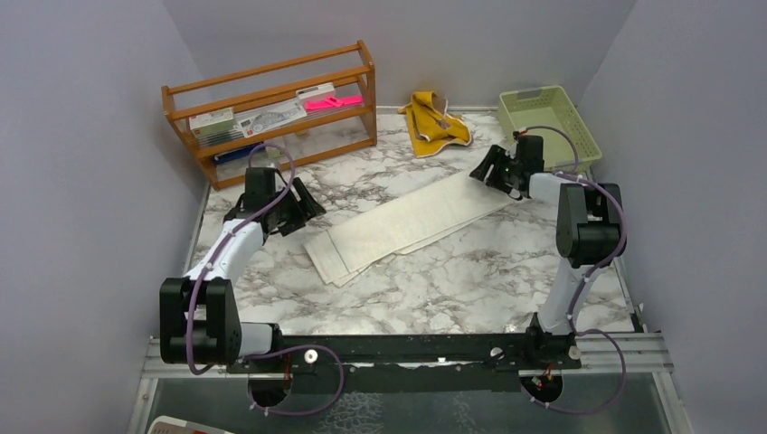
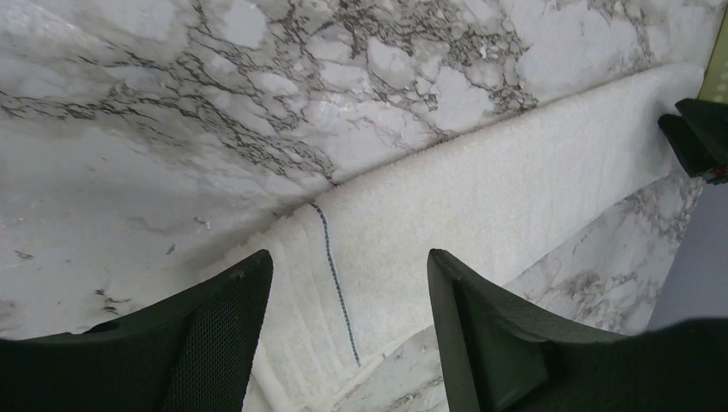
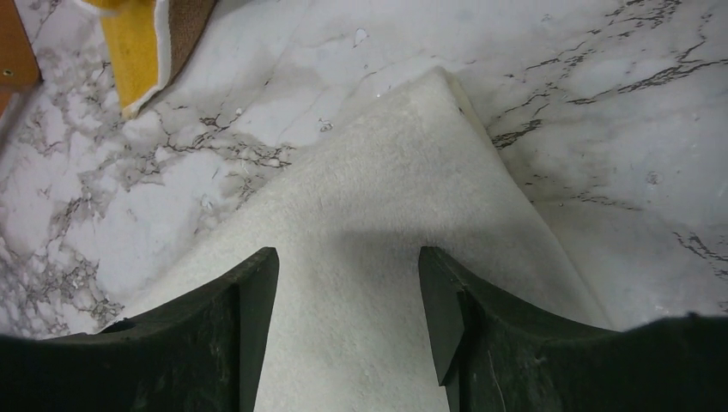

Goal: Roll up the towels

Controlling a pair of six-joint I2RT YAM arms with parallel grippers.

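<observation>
A white towel [image 1: 411, 217] lies folded into a long, flat strip running diagonally across the marble table. A thin dark stripe [image 2: 335, 279] crosses it near its left end, and an under layer shows along its front edge. My right gripper [image 1: 486, 172] is over the strip's far right end, its fingers parted. The cloth [image 3: 378, 189] spreads beneath and between those fingers, seemingly touching their tips. My left gripper [image 1: 306, 213] stands apart from the towel's left end, just behind it and above the table, open with nothing held.
Behind the right arm stands a green basket [image 1: 548, 99], close to the towel's right end. A crumpled yellow towel [image 1: 434, 127] lies at the back. At the back left is a wooden rack [image 1: 271, 90] holding boxes. The front table area is clear.
</observation>
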